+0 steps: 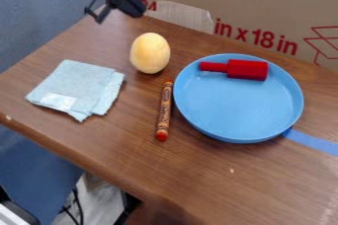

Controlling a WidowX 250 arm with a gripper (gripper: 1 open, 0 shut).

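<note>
My black gripper [111,6] is raised at the top left, above the back of the wooden table and up-left of a pale yellow egg-shaped object [150,53]; it looks open, with nothing visible in it. An orange crayon-like stick [165,109] lies below the yellow object. A folded light blue cloth [77,89] lies on the left. A blue plate [238,115] on the right holds a red object with a handle [246,68] near its back rim.
A cardboard box [278,12] stands along the back. Blue tape [311,143] lies right of the plate. The front of the table [224,189] is clear; its left edge drops off at lower left.
</note>
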